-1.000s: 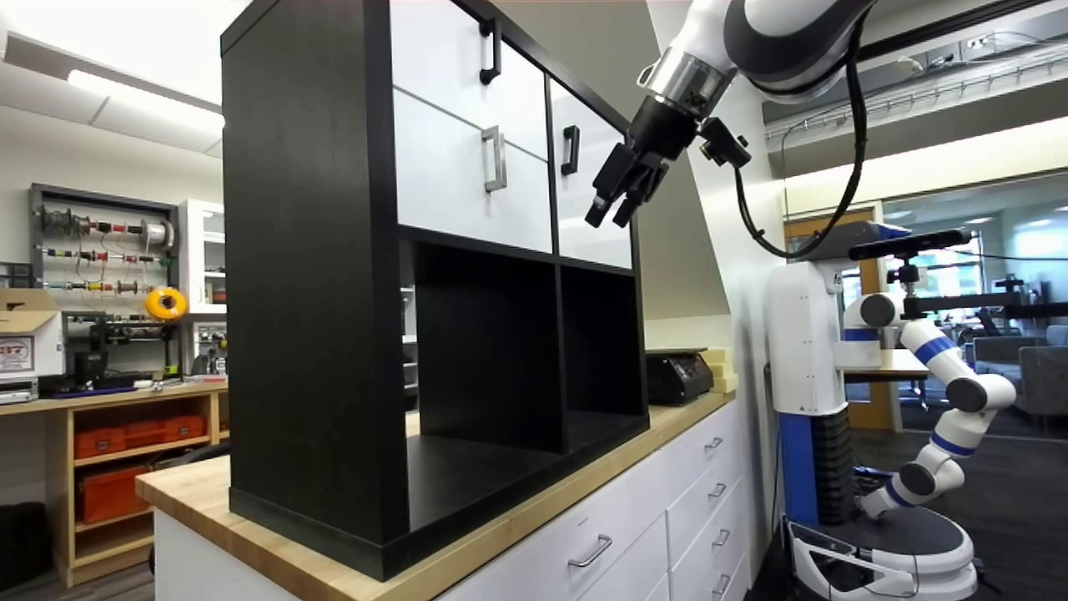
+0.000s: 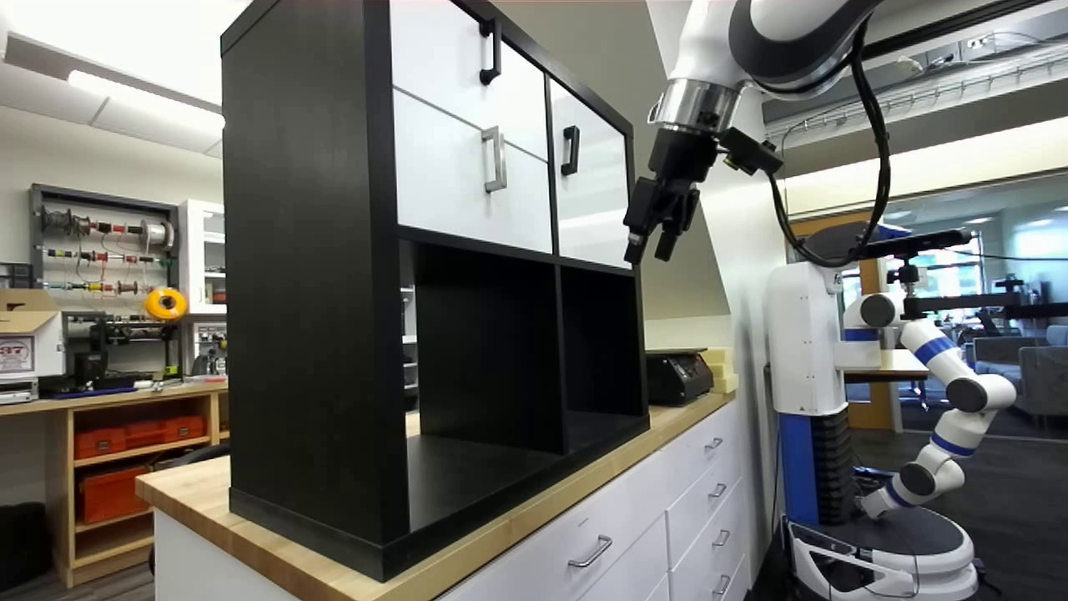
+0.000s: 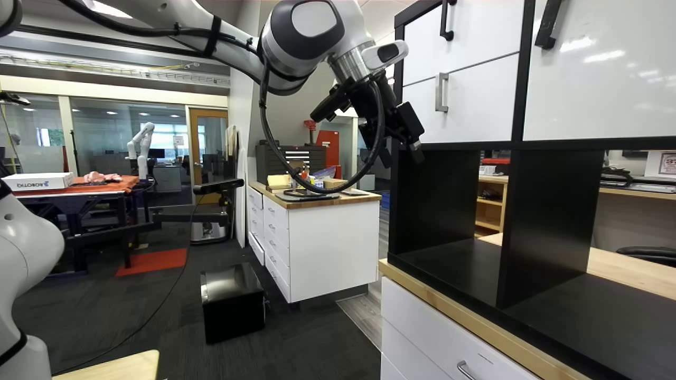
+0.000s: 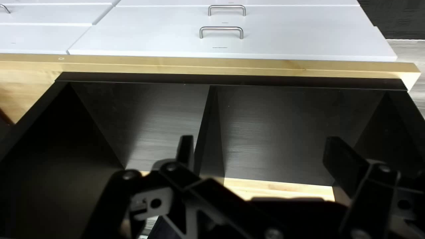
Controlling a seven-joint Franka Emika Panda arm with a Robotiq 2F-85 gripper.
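Note:
In the wrist view my gripper is open, its two black fingers (image 4: 184, 150) wide apart with nothing between them. Beyond them show the cabinet's two black lower compartments, split by a divider (image 4: 207, 131). Exterior view 1 has the gripper (image 2: 650, 250) pointing steeply down near the far end of the black cabinet (image 2: 305, 270). Its white upper fronts are closed: two drawers, one with a black handle (image 2: 490, 50) and one with a silver handle (image 2: 495, 159), and a door with a black handle (image 2: 571, 150). The open lower compartments look empty.
The cabinet stands on a wooden counter (image 2: 521, 501) over white drawers (image 2: 621, 531). A black device (image 2: 677, 376) and yellow blocks (image 2: 717, 371) sit past its far end. Another robot (image 2: 808, 340) stands at the right. A black box (image 3: 232, 304) lies on the floor.
In exterior view 1 my gripper has shifted right and lower, and it has tilted from a slant toward the cabinet to a steeper downward angle. The cabinet looks the same.

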